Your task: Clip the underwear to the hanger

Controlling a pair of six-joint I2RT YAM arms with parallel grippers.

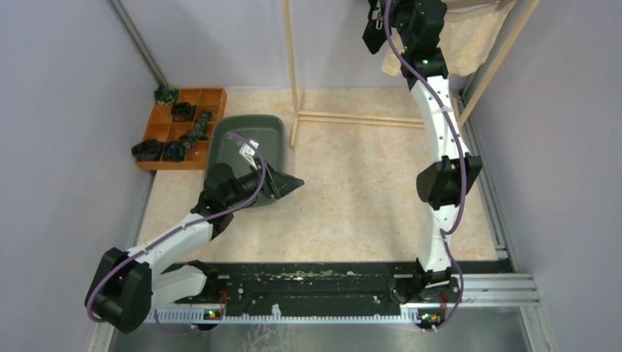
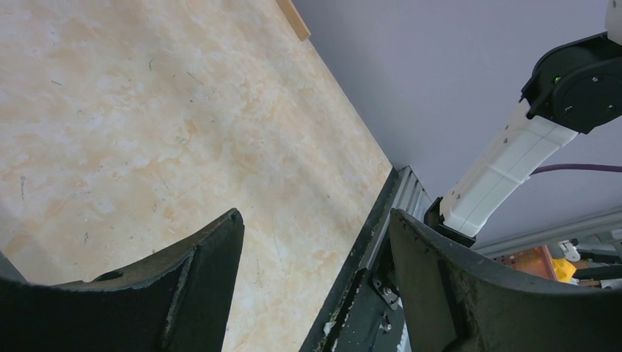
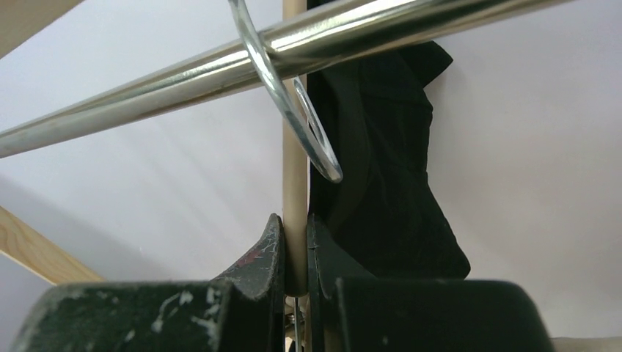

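High on the rack, my right gripper is shut on a pale wooden hanger part (image 3: 295, 191). A metal hook (image 3: 282, 103) loops by the steel rod (image 3: 183, 84). Dark fabric (image 3: 378, 161), likely the underwear, hangs just right of the hanger part; whether it is clipped cannot be seen. In the top view the right arm covers much of it. My left gripper stands open over the floor by the grey tray (image 1: 220, 136), with nothing between its fingers.
An orange divided box (image 1: 155, 128) with dark rolled items stands left of the tray. The rack's wooden posts (image 1: 289, 51) and base bars (image 1: 352, 117) stand at the back, with cream fabric (image 1: 477, 29) at top right. The front middle of the board is clear.
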